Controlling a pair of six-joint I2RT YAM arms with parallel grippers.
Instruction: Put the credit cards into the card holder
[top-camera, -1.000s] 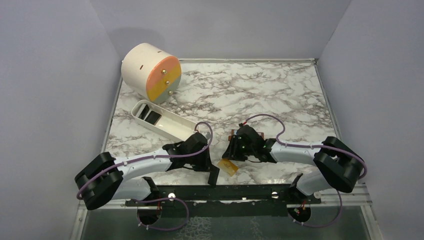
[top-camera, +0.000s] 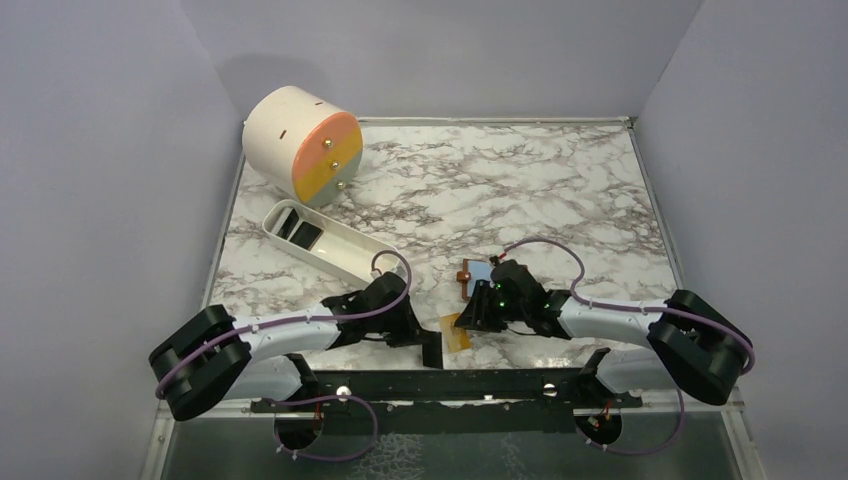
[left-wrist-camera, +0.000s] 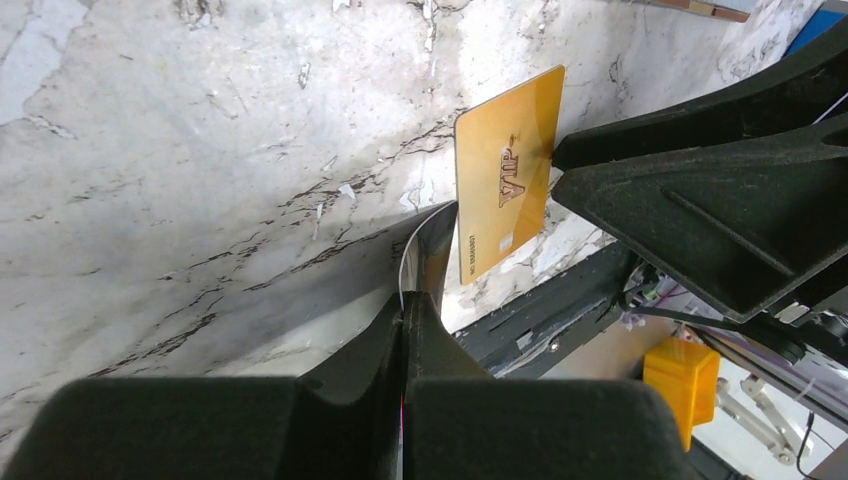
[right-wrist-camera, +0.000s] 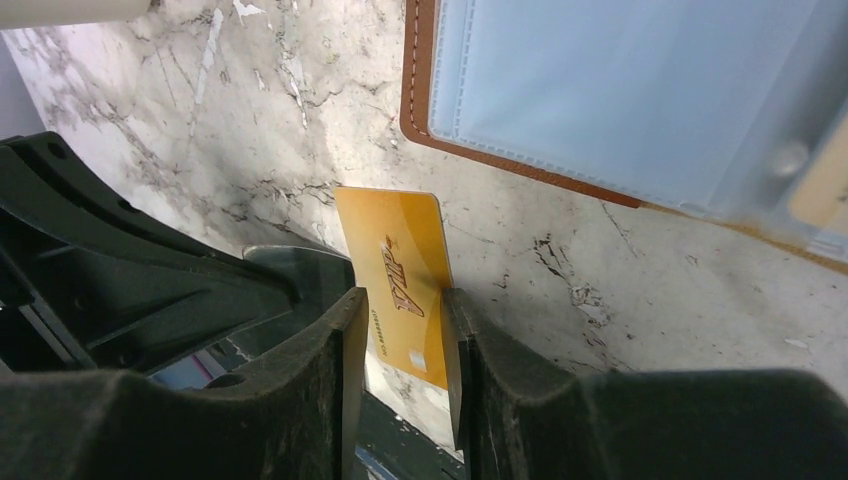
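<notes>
A yellow VIP card lies on the marble table, and the same yellow card (right-wrist-camera: 398, 260) shows in the right wrist view. My left gripper is shut on a thin black card (left-wrist-camera: 432, 250), which bows up and meets the yellow card's near edge. In the right wrist view the black card (right-wrist-camera: 305, 275) sits beside the yellow one. My right gripper is part open over the yellow card, its fingertips apart on either side; the right one is close to the card's edge. The clear, brown-edged card holder (right-wrist-camera: 600, 90) lies just beyond.
A long white tray (top-camera: 350, 248) with dark items at its far end stands at the left. Behind it rests a cream drum with a coloured face (top-camera: 303, 145). A black rail (top-camera: 450, 384) borders the table's front edge. The back right is clear.
The yellow card has turned from slanted to nearly square with the front edge. My left gripper has carried the black card slightly right, up to it. The right arm has shifted right, showing more card holder.
</notes>
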